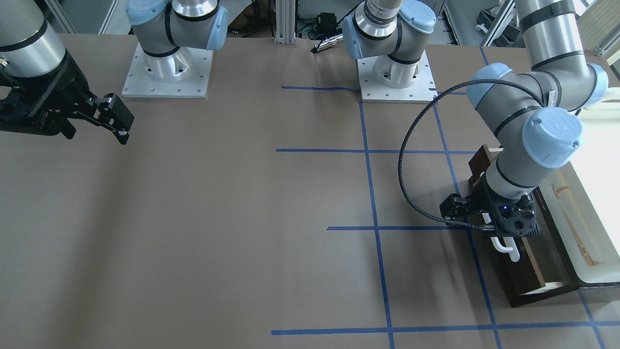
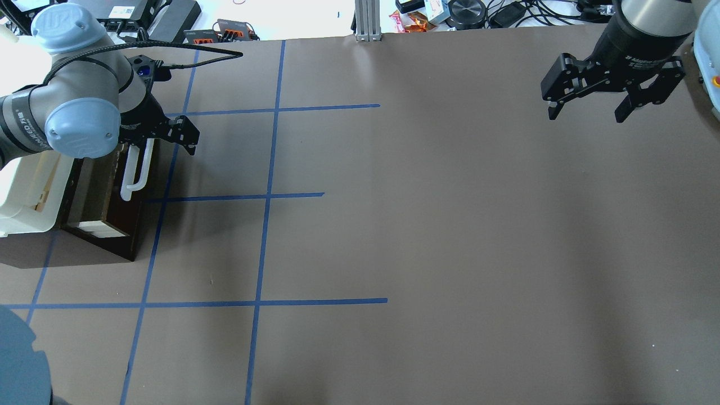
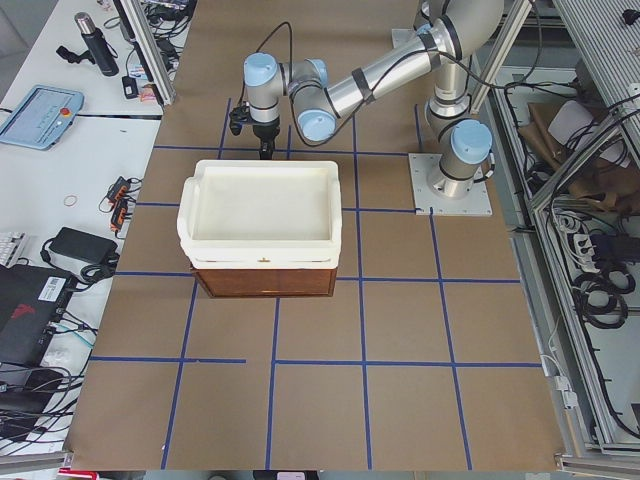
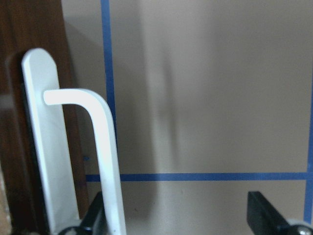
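A dark wooden box [image 1: 523,273] with a drawer carries a white handle [image 4: 105,142] on its front, and a white tray [image 3: 260,210] sits on its top. My gripper is down at the handle, fingers wide open. In the left wrist view the left finger [image 4: 93,220] is right beside the handle bar, possibly touching it; the right finger [image 4: 264,215] stands over bare floor. In the top view the gripper [image 2: 169,135] hangs above the upper part of the handle.
Another arm's black gripper [image 2: 607,91] is at the far side, opposite the box. The bases of these two arms stand along the back in the front view. The taped floor [image 2: 405,236] between is clear.
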